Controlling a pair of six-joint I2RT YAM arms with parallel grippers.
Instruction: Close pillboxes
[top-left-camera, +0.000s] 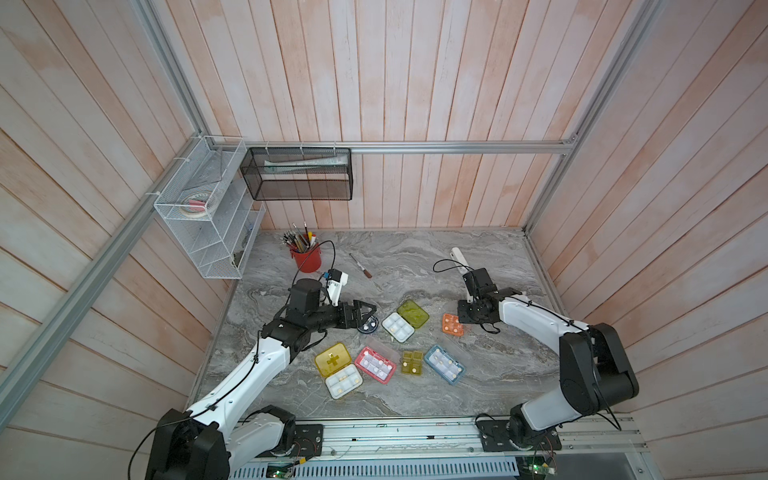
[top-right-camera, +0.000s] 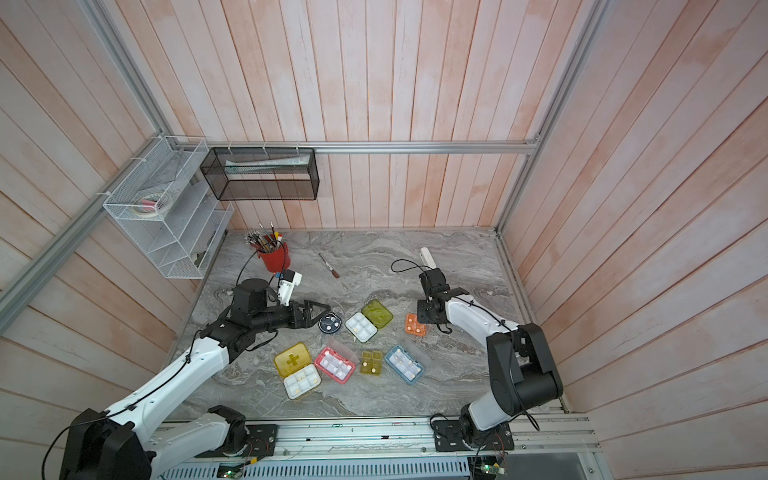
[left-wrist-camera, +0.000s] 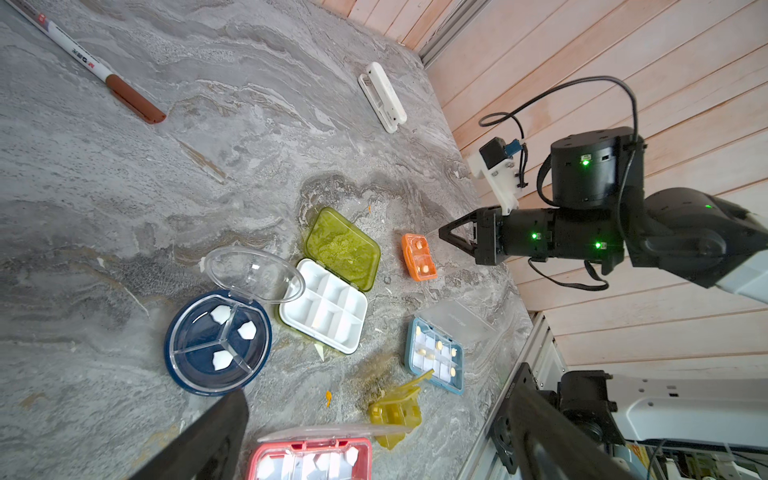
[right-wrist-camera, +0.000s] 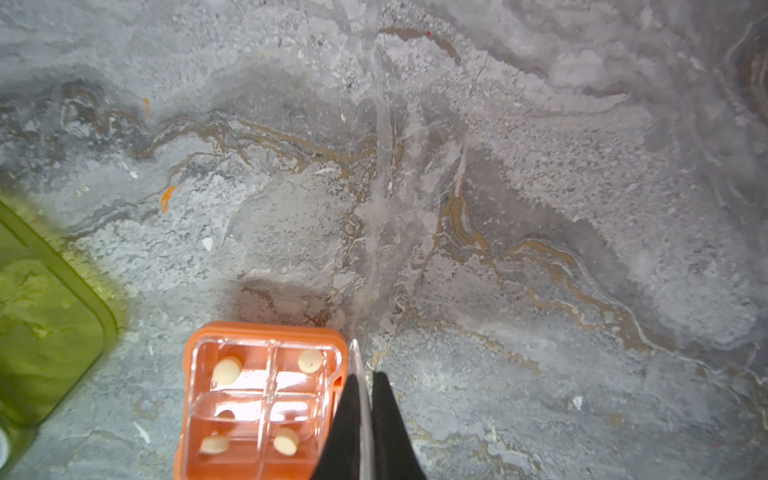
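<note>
An orange pillbox (right-wrist-camera: 260, 404) with pills sits on the table; my right gripper is at its right edge, shut on what looks like its thin clear lid. My left gripper (top-left-camera: 364, 312) hangs open above the round navy pillbox (left-wrist-camera: 192, 352), whose clear lid is raised. Other pillboxes lie open: white with green lid (left-wrist-camera: 342, 248), white with yellow lid (top-left-camera: 332, 360), pink (top-left-camera: 374, 364), blue (top-left-camera: 444, 364), and a small yellow one (top-left-camera: 411, 362) with its lid raised in the left wrist view.
A red pen cup (top-left-camera: 308, 257), a white marker with a brown cap (top-left-camera: 364, 269) and a white stapler (left-wrist-camera: 384, 96) stand or lie toward the back. Wire shelves hang at the back left. The back middle of the marble table is mostly clear.
</note>
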